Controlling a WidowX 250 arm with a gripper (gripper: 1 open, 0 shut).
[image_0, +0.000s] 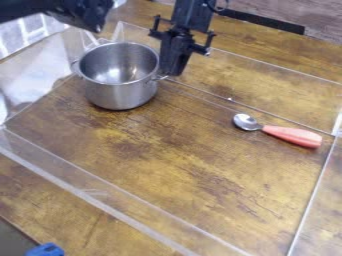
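A steel pot (118, 85) sits on the wooden table at upper left. The black gripper (174, 58) is at the pot's right rim, pointing down; whether its fingers are open or shut on the rim is unclear. A spoon with a red handle (290, 135) lies on the right side of the table, its bowl to the left.
Clear plastic edging (100, 205) runs along the table's left and right sides. The middle and front of the wooden surface (160, 170) are bare. A blue object (44, 249) lies at the bottom left corner.
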